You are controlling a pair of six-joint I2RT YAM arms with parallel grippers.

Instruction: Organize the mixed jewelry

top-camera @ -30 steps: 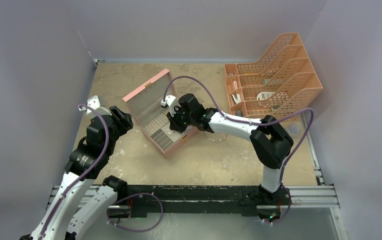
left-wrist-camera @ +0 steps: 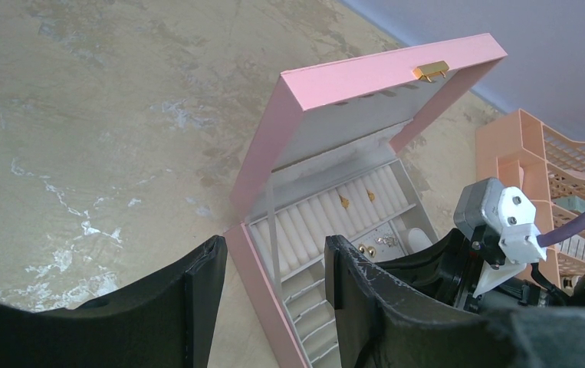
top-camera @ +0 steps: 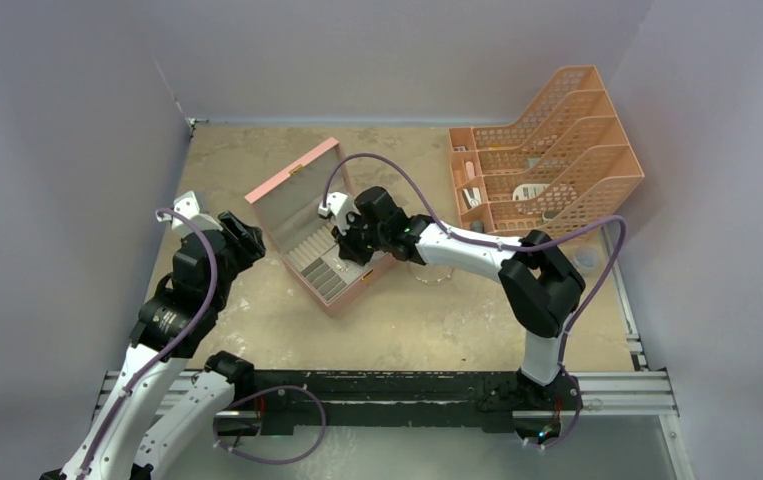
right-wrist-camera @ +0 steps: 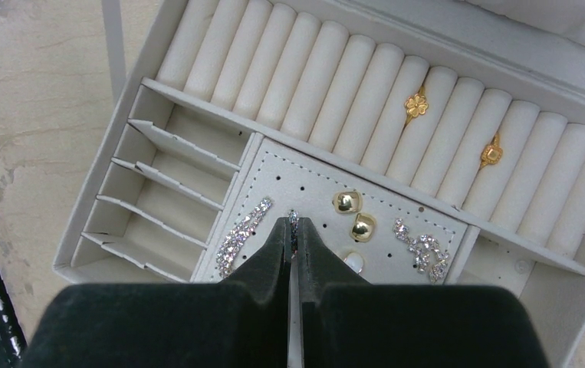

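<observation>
The pink jewelry box (top-camera: pixel 287 180) stands open at the centre. Two gold rings (right-wrist-camera: pixel 416 105) sit between white rolls in the right wrist view. The pad below holds gold studs (right-wrist-camera: pixel 363 227), crystal strands (right-wrist-camera: pixel 239 241) and a crystal cluster (right-wrist-camera: pixel 427 253). My right gripper is shut over the pad, its tips at a small crystal piece; whether they grip it I cannot tell. My left gripper hangs open, left of the box, nothing between its fingers.
An orange organizer (top-camera: pixel 542 145) with small items stands at the back right. A small clear cup (top-camera: pixel 586 258) is at the right. A pearl strand (top-camera: pixel 432 279) lies beside the box. The front of the table is largely clear.
My right gripper has shifted very slightly over the box. The left arm shows no visible change.
</observation>
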